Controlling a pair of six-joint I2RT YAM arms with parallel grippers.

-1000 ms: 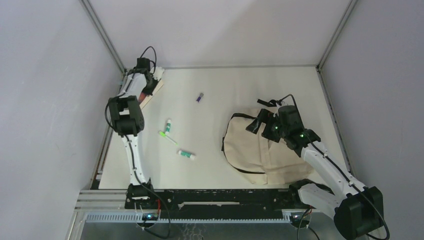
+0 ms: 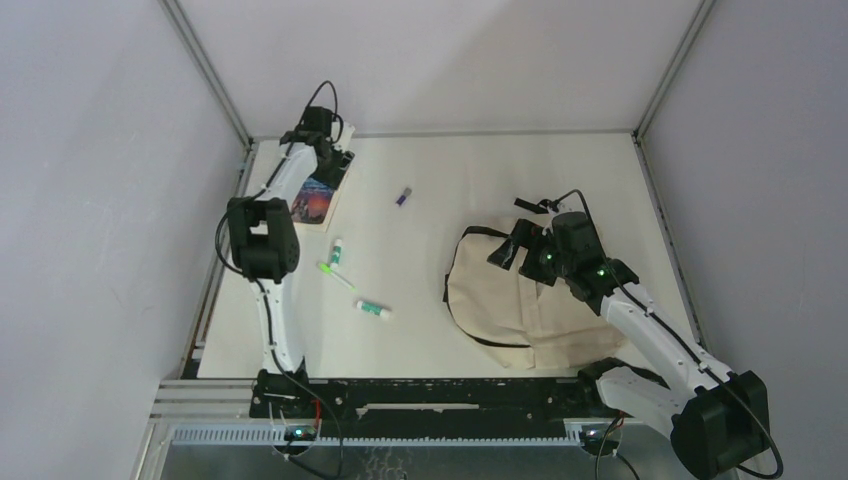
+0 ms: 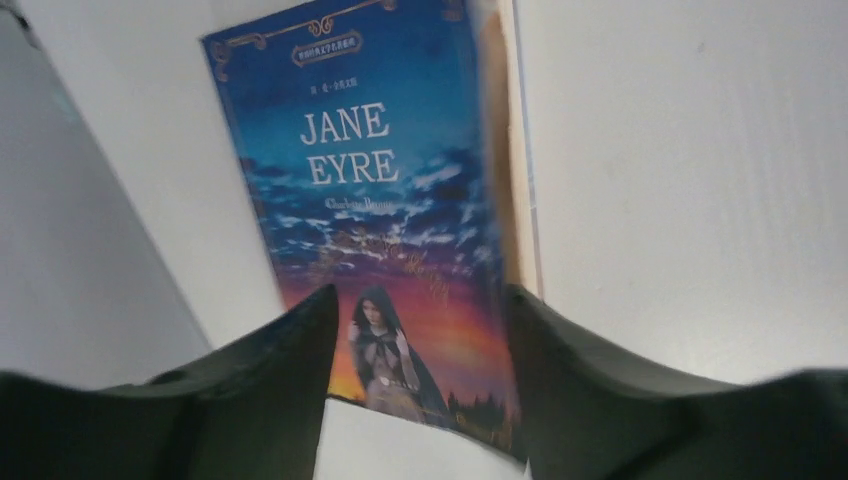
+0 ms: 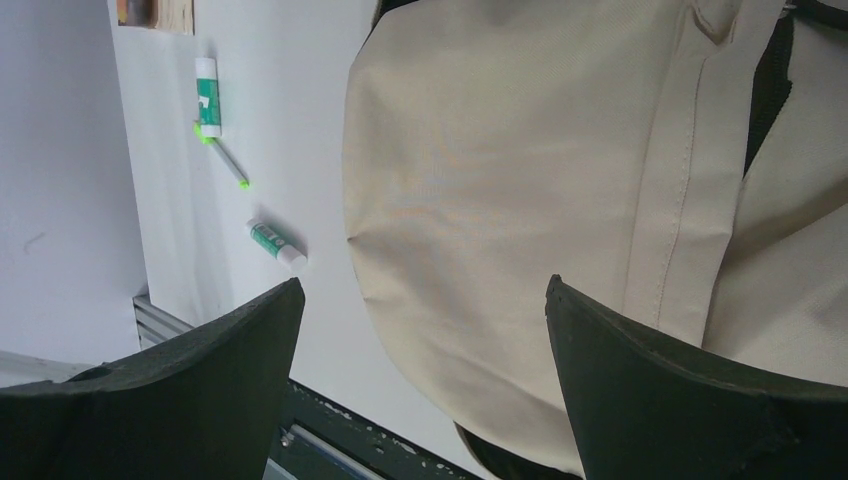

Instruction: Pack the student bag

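Note:
A Jane Eyre book (image 3: pixel 390 230) with a blue and sunset cover lies at the table's back left, under my left gripper (image 2: pixel 335 165). In the left wrist view that gripper's blurred fingers stand apart at the book's lower part; whether they touch it cannot be told. A beige bag (image 2: pixel 490 300) with black trim lies flat at the right front. Above it my right gripper is open with nothing between its fingers. Two green-white glue sticks (image 2: pixel 372 308), a green pen (image 2: pixel 338 276) and a small purple item (image 2: pixel 403 196) lie loose on the white table.
The middle and back of the table (image 2: pixel 470 170) are largely clear. Grey walls border both sides and the back. The black front rail (image 2: pixel 450 395) runs along the near edge.
The right arm is nearly still.

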